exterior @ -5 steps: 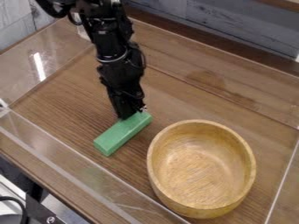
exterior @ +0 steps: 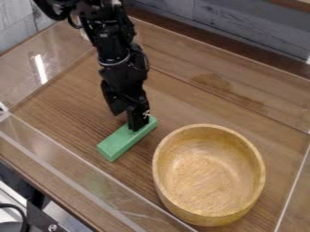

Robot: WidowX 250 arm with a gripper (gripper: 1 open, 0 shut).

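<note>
A black robot arm reaches down from the top left to the gripper (exterior: 129, 115), which is at the upper right end of a flat green rectangular block (exterior: 125, 140) lying on the wooden table. The gripper's dark fingers are hard to make out against each other; whether they touch the block is unclear.
A large yellow oval bowl (exterior: 208, 174) sits to the right of the green block, close to it. The wooden table (exterior: 230, 72) is otherwise clear at the back and to the left. A black cable lies at the bottom left corner.
The arm and gripper have shifted slightly to the left over the last second. The green block and the bowl look unchanged.
</note>
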